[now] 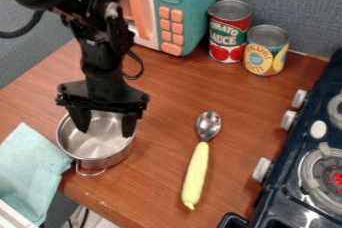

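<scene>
My black gripper (104,122) points down over a steel pot (96,150) at the lower left, its fingers spread apart at the pot's rim and partly inside it. I cannot make out anything held between them. A spoon with a pale yellow handle (197,172) lies on the wooden table to the right of the pot.
A teal toy microwave (191,17) stands at the back, beside a red can (227,37) and a yellow-labelled can (265,54). A black stove (301,187) fills the right side. A light cloth (27,172) lies at the left. The table's middle is clear except for the spoon.
</scene>
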